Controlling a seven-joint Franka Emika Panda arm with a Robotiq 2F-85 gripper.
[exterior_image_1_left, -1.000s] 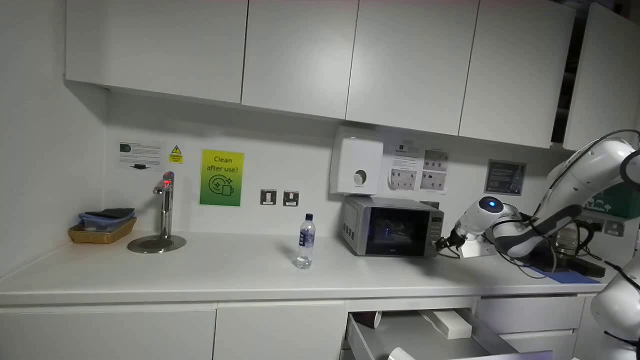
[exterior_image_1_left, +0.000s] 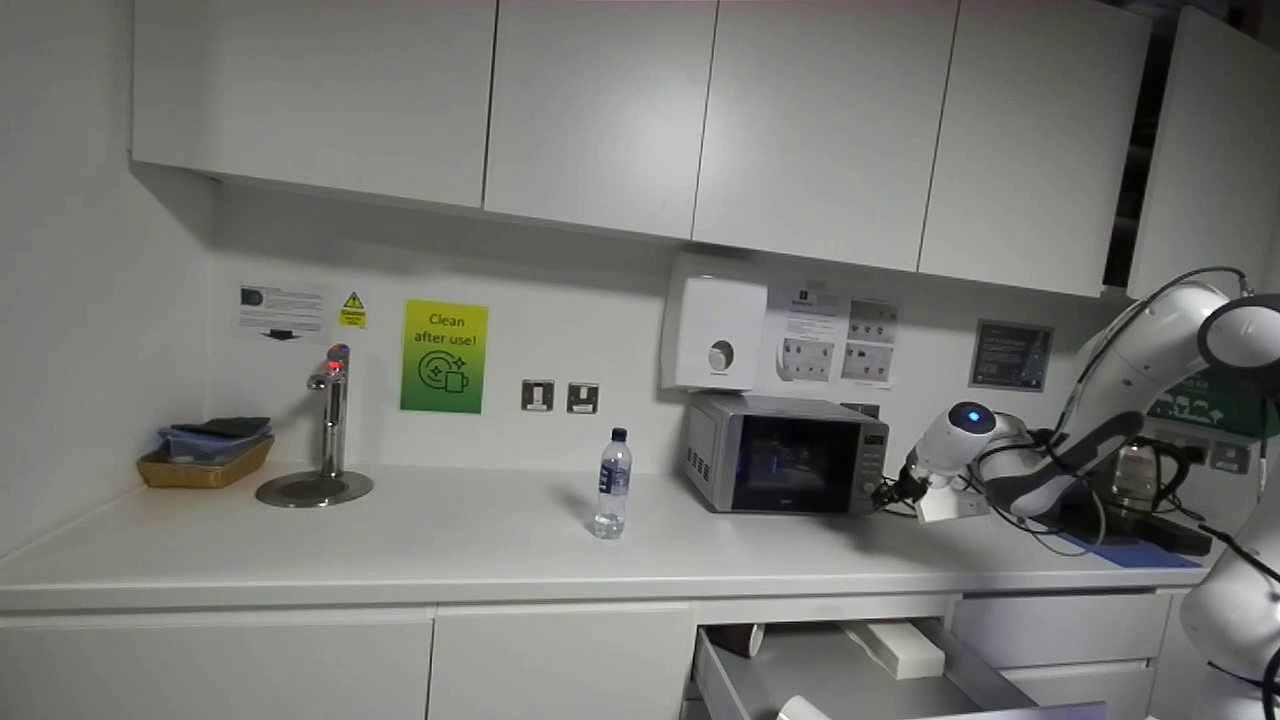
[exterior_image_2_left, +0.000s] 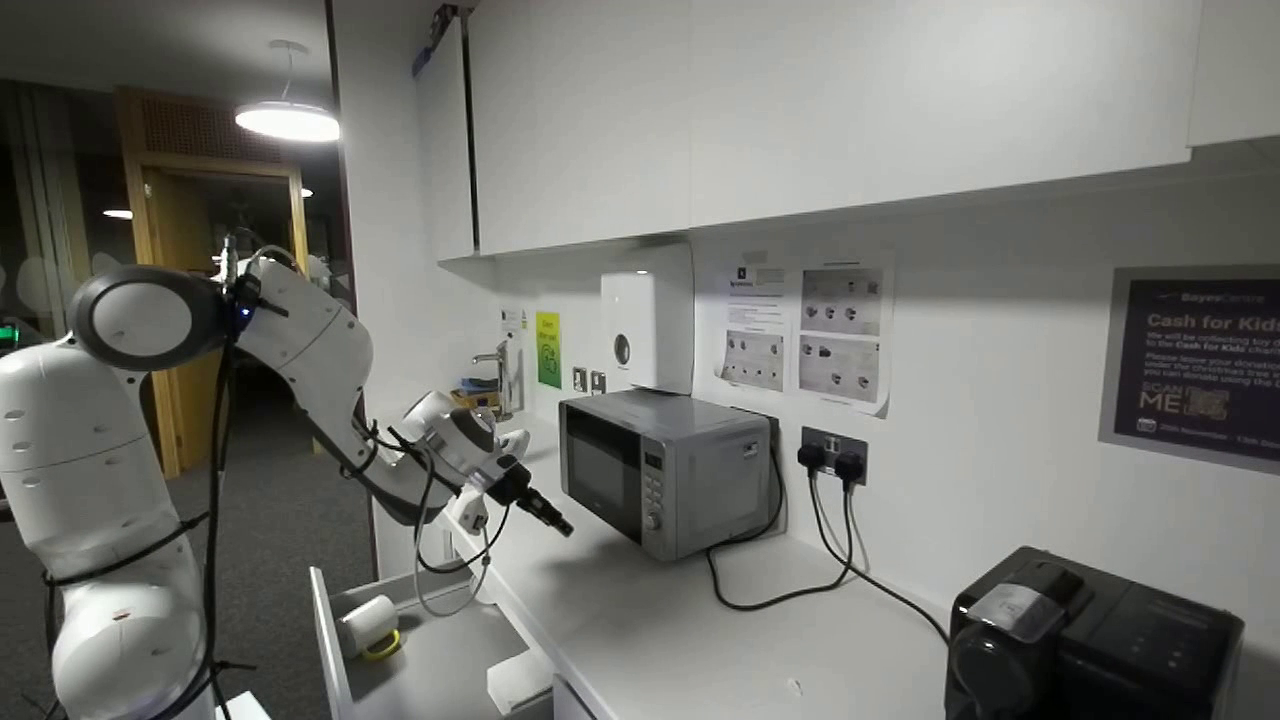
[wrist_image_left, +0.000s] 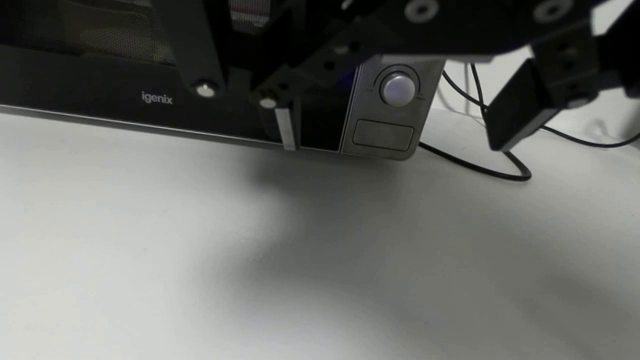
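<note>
The grey microwave (exterior_image_1_left: 794, 458) stands on the counter against the wall, its dark door shut. Just in front of its control side is my gripper (exterior_image_1_left: 889, 493), pointing left and down. From the other side, the black gripper (exterior_image_2_left: 559, 521) shows a small distance from the panel, above the counter. In the wrist view the gripper is open, with a finger (wrist_image_left: 288, 127) at the left and another finger (wrist_image_left: 516, 114) at the right. The round knob (wrist_image_left: 398, 90) appears between them, further off. Whether anything touches the microwave is hard to tell.
A water bottle (exterior_image_1_left: 612, 486) stands upright left of the microwave. Below, a drawer (exterior_image_1_left: 816, 674) hangs open, holding a white mug (exterior_image_2_left: 371, 624) and a white box (exterior_image_1_left: 902, 649). Power cables (exterior_image_2_left: 768, 600) trail beside the microwave. A black coffee machine (exterior_image_2_left: 1098, 636) sits further along.
The arm has shifted slightly left and lower, with the wrist tilting a little. Its fingers remain beside the microwave's control side. The bottle, microwave and drawer look unmoved.
</note>
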